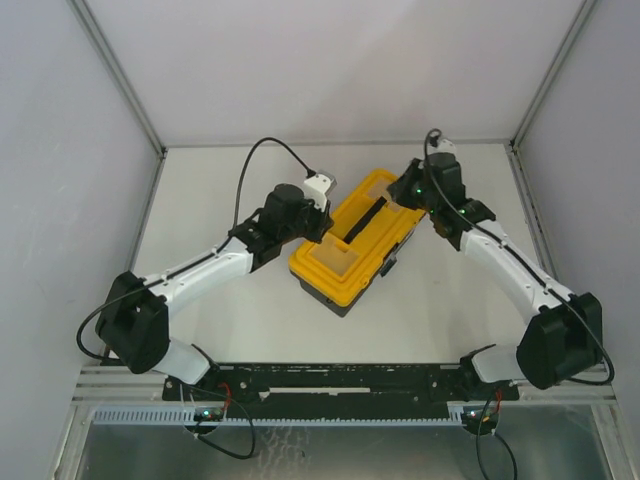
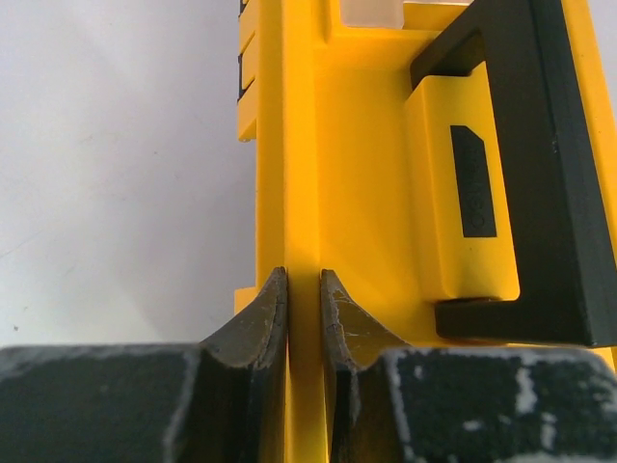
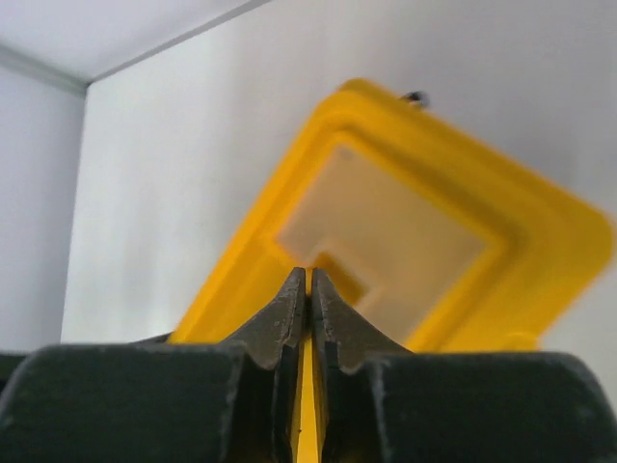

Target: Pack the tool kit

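Note:
A tool box with a yellow lid (image 1: 378, 243) and dark base lies slantwise at mid-table, its lid down. The black handle (image 1: 365, 220) lies along the lid's middle. At the lid's left edge is my left gripper (image 1: 326, 236); in the left wrist view it is shut on the yellow lid rim (image 2: 302, 193), beside the handle (image 2: 549, 174). My right gripper (image 1: 396, 194) is at the far right end of the lid. In the right wrist view its fingers (image 3: 289, 328) are together, a thin strip of yellow showing between them, before the blurred lid (image 3: 463, 183). Contact there cannot be told.
A dark latch (image 1: 388, 266) sticks out from the box's right front side. No loose tools show. The white table (image 1: 205, 310) is clear around the box, with walls at the back and both sides.

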